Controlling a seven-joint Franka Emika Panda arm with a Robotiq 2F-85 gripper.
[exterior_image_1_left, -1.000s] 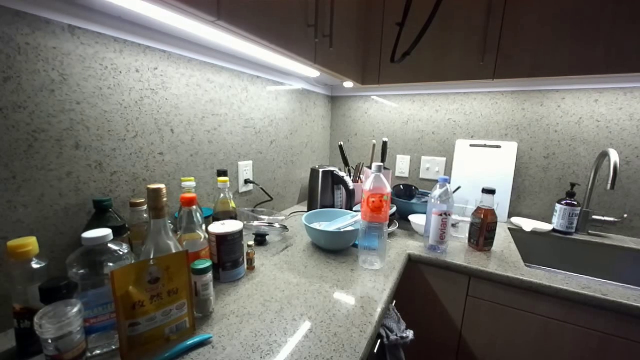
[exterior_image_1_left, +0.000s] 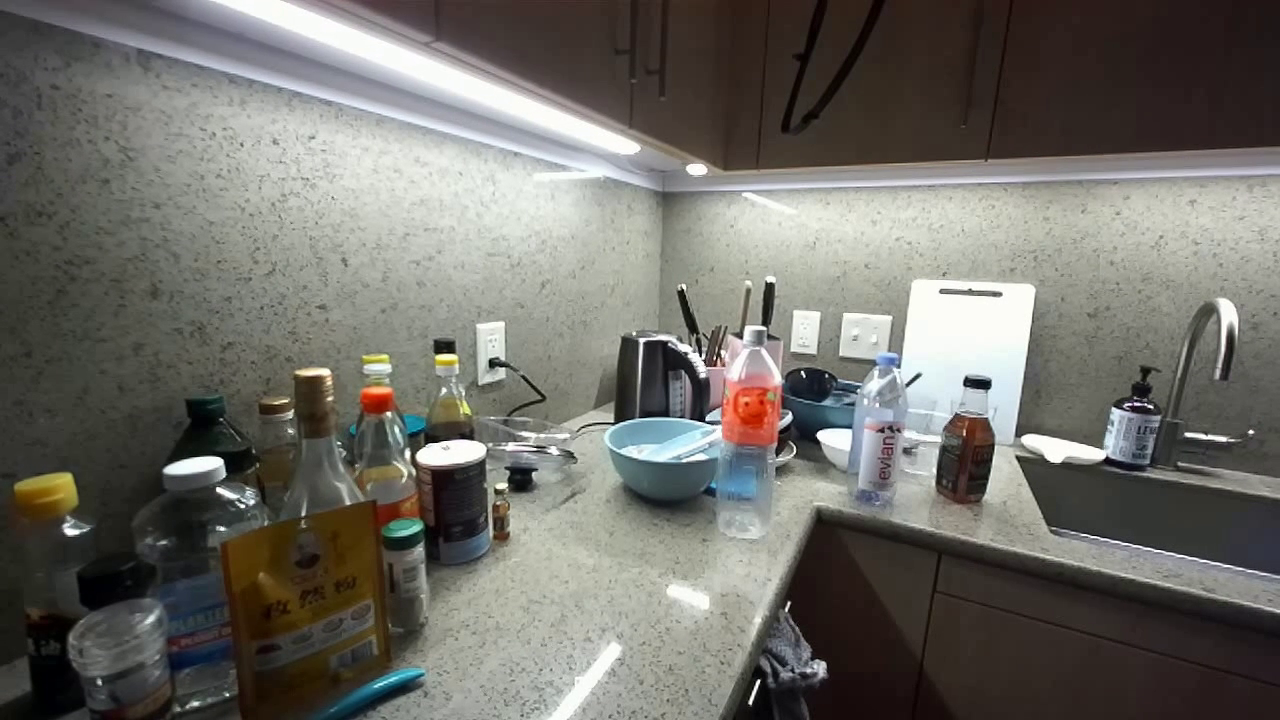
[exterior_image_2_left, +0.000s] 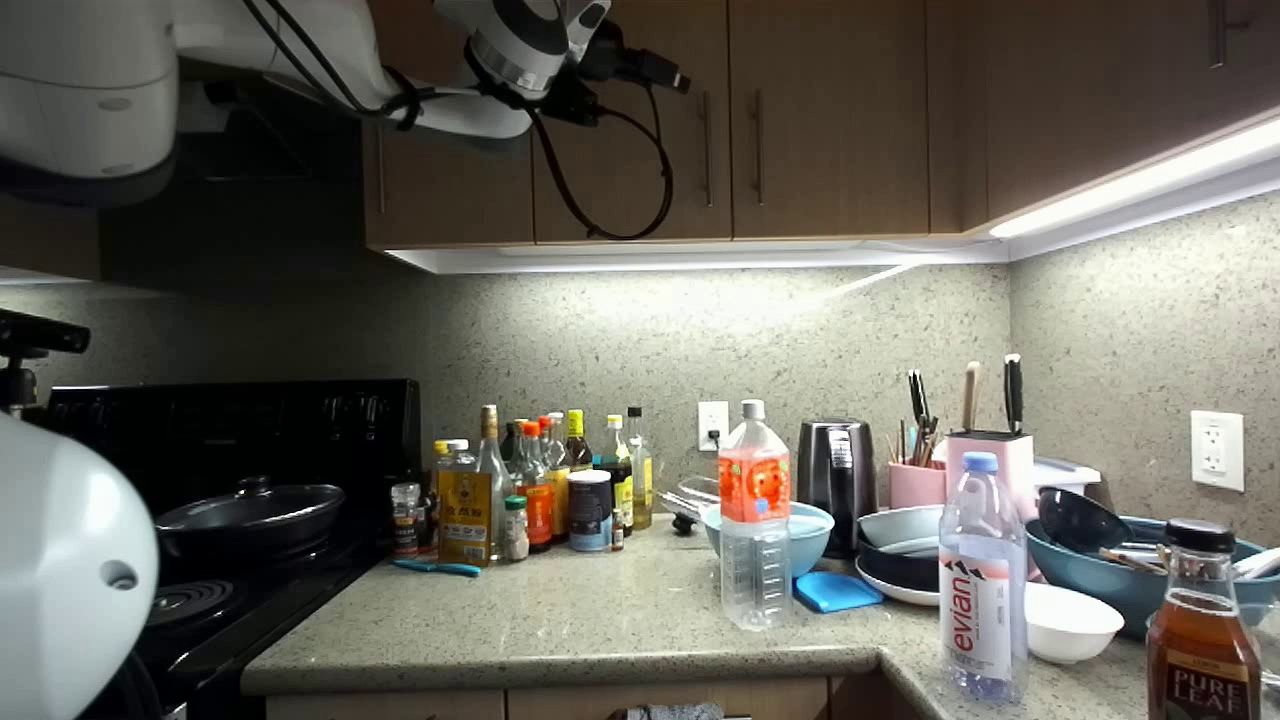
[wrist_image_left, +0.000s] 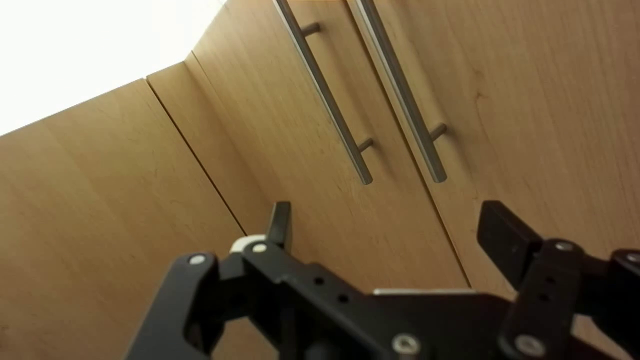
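Observation:
In the wrist view my gripper is open, its two black fingers wide apart with nothing between them. Wooden cupboard doors (wrist_image_left: 540, 120) with two long metal handles (wrist_image_left: 408, 96) fill the view beyond the fingertips. High above the counter, the white arm (exterior_image_2_left: 462, 114) reaches in from the left in exterior view 2, level with the upper cupboards. Far below it on the stone counter (exterior_image_2_left: 516, 612) stand a clear bottle with an orange label (exterior_image_2_left: 753, 486), an evian bottle (exterior_image_2_left: 981, 588) and a blue bowl (exterior_image_1_left: 663, 480).
Bottles and jars crowd the left of the counter, including a yellow spice packet (exterior_image_1_left: 306, 606). A kettle (exterior_image_2_left: 840, 480), knife block (exterior_image_2_left: 996, 462) and dark amber bottle (exterior_image_1_left: 966, 444) stand farther right. A pan (exterior_image_2_left: 250, 518) sits on the stove. The counter's front middle is clear.

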